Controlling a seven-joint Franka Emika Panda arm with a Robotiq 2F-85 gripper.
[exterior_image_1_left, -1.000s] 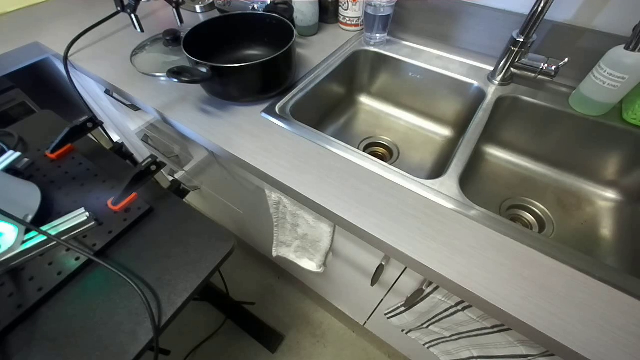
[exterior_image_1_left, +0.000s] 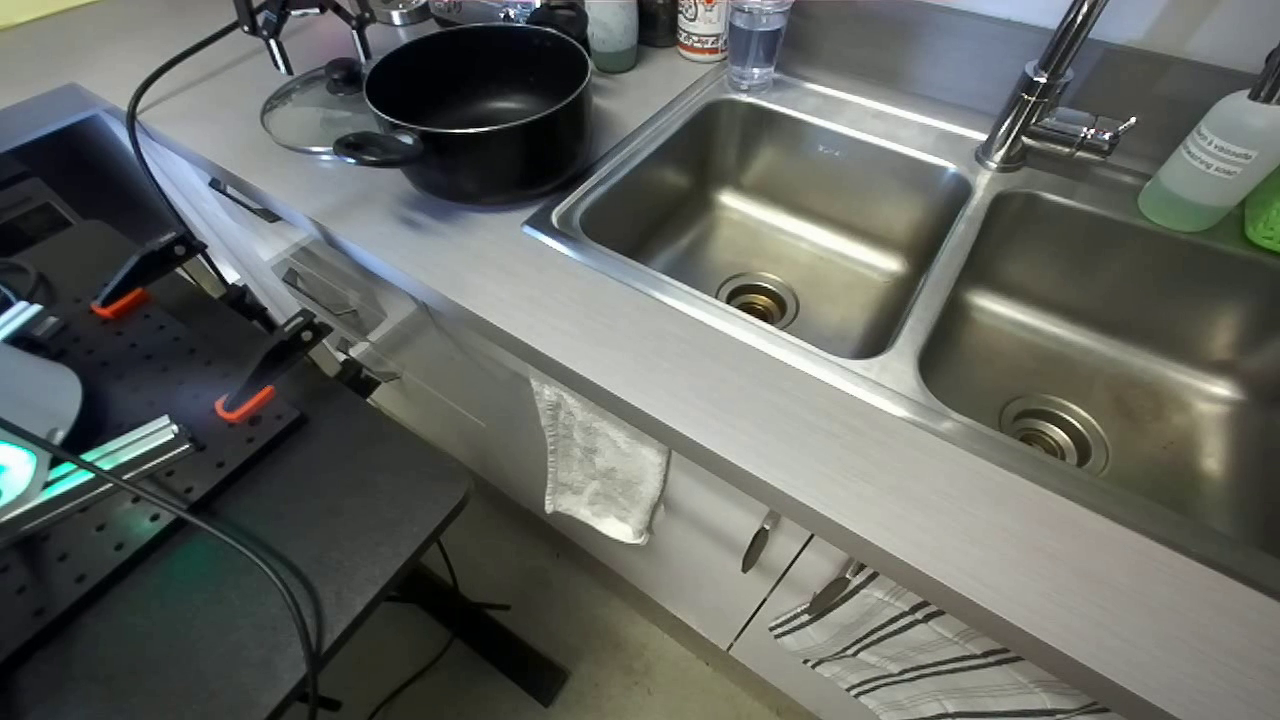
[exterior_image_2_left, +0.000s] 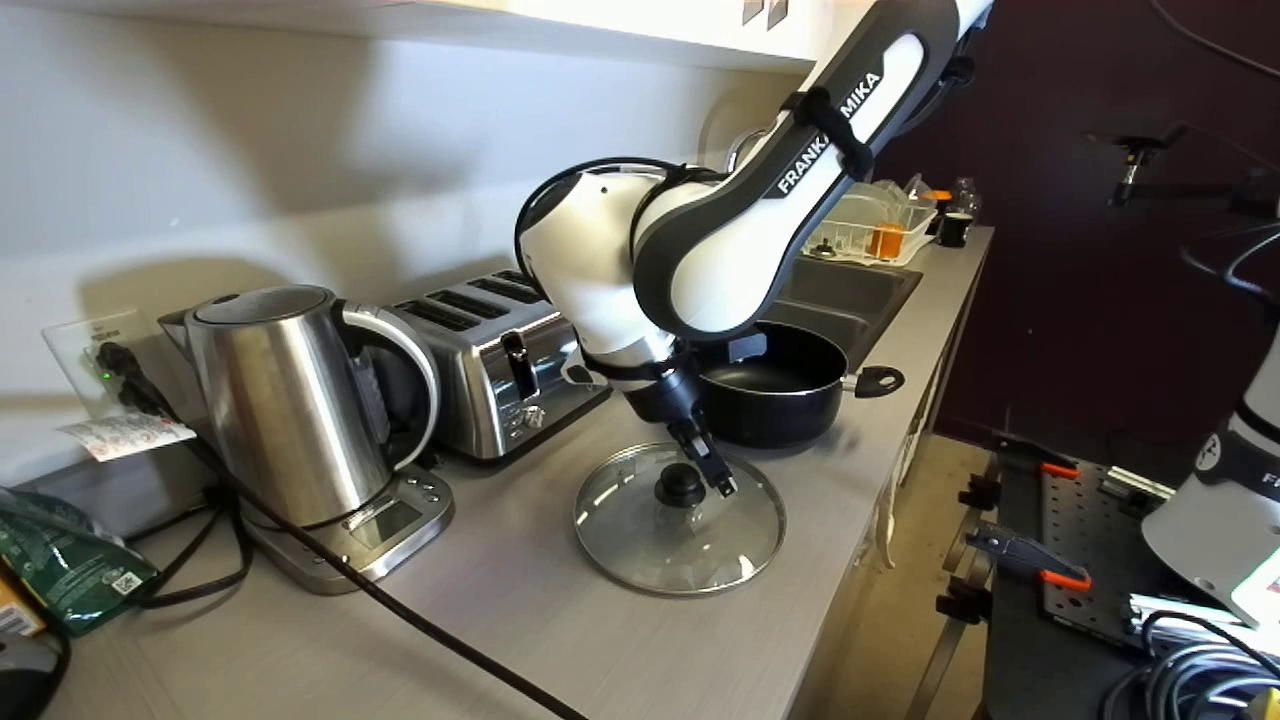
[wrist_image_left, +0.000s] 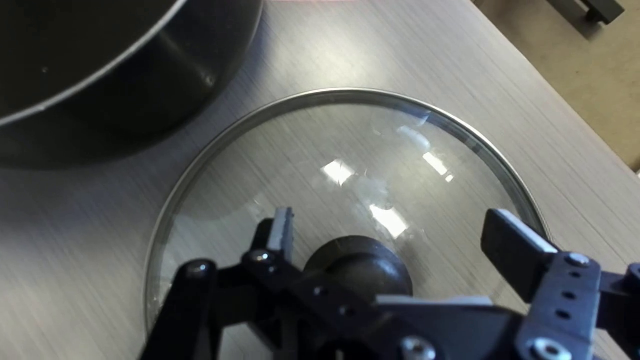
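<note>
A glass lid (wrist_image_left: 360, 138) with a metal rim and a black knob (wrist_image_left: 366, 264) lies flat on the counter. My gripper is open above it, one finger on either side of the knob in the wrist view, nothing held between them. The knob sits nearer the left finger (wrist_image_left: 280, 231), partly hidden behind the gripper body. From the side, in exterior view 2, one fingertip (exterior_image_2_left: 727, 486) appears beside the knob (exterior_image_2_left: 680, 485); whether it touches the lid is unclear. The black pot (exterior_image_1_left: 480, 144) stands uncovered alongside the lid.
The sink (exterior_image_1_left: 768, 216) lies beyond the pot. A toaster (exterior_image_2_left: 516, 372) and a kettle (exterior_image_2_left: 288, 396) stand along the wall, and a cable (exterior_image_2_left: 396, 606) crosses the counter. Bare counter surrounds the lid's near side; the counter edge (wrist_image_left: 540, 78) runs close by.
In exterior view 1 my gripper has come down slightly toward the lid, and its fingers sit a little lower in the frame. Lid and pot have stayed put.
</note>
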